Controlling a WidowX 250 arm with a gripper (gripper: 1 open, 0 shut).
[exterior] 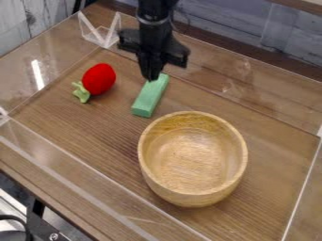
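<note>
My gripper (pixel 156 72) is shut, reaching down from the top of the camera view just behind a green block (pixel 150 95), with nothing visible between its fingers. The green block lies lengthwise on the wooden table. Left of it lies a red object with a green end (pixel 100 79), which looks like a toy vegetable. In the lower middle sits a wide, empty yellow bowl (pixel 191 188).
The wooden table (pixel 262 104) is clear on the right and at the lower left. A wall runs along the back edge. A clear plastic piece stands at the far left. A black cable lies at the lower left corner.
</note>
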